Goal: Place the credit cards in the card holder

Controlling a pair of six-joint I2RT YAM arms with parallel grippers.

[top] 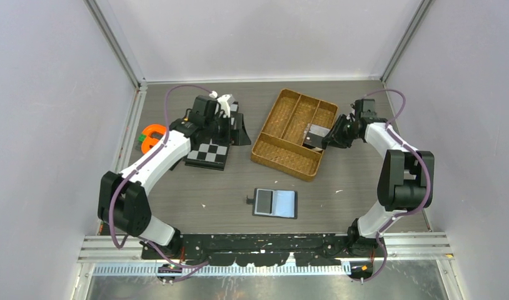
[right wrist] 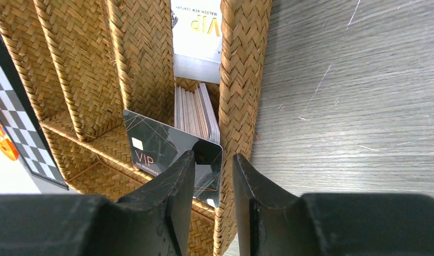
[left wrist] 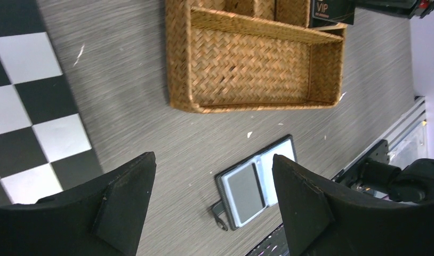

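Note:
A black VIP card (right wrist: pixel 151 141) leans in a narrow compartment of the wicker tray, in front of a stack of white cards (right wrist: pixel 193 112). My right gripper is at its right edge, fingers part open. One finger overlaps the card in view; whether it touches is unclear. Farther along that compartment lies a white VIP card (right wrist: pixel 198 32). An open card holder (top: pixel 275 203) with a grey panel and a pale blue side lies on the front table. My left gripper hangs open and empty between the chessboard and the tray.
The wicker tray (top: pixel 283 164) has several compartments with raised walls. Behind my left arm lie a black-and-white chessboard (top: pixel 208 156) and an orange object (top: pixel 151 142). Bare table surrounds the card holder.

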